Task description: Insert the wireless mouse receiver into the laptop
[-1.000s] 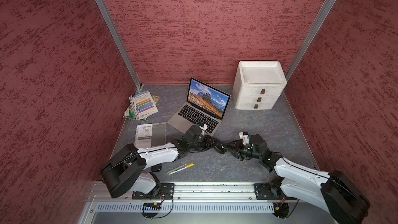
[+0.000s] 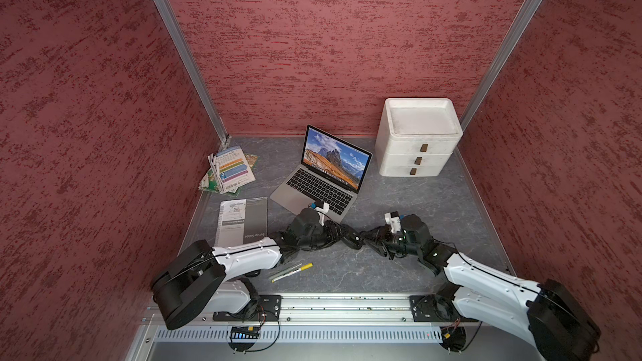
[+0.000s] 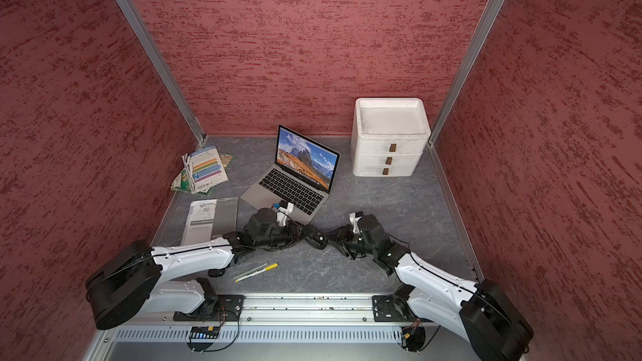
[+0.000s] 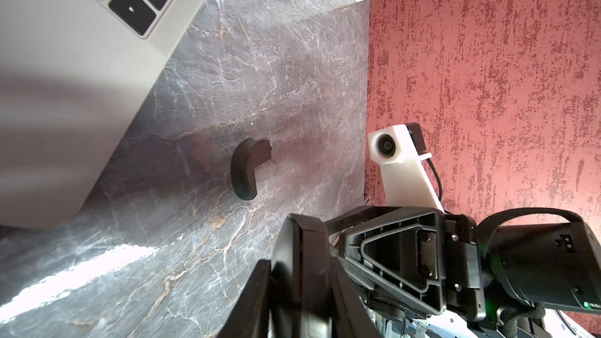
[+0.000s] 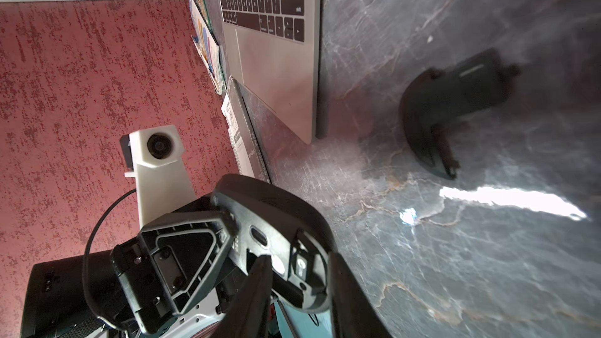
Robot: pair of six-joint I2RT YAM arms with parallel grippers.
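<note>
A black mouse (image 2: 351, 236) is held up between my two grippers, in front of the laptop (image 2: 314, 188). My left gripper is shut on it. In the right wrist view, the opened compartment (image 5: 308, 269) of the mouse (image 5: 275, 216) faces my right gripper, whose fingertips stand on either side of the mouse's near end and are shut on it. I cannot make out the receiver for certain. A curved dark cover piece lies on the table, right of the laptop's near corner; it shows large in the right wrist view.
Booklets (image 2: 232, 168) and a setup guide (image 2: 241, 220) lie left of the laptop. Pens (image 2: 292, 272) rest near the front. A white drawer unit (image 2: 416, 140) stands back right. Bare table lies between the drawers and my right arm.
Now my right gripper is still at the mouse, to the right.
</note>
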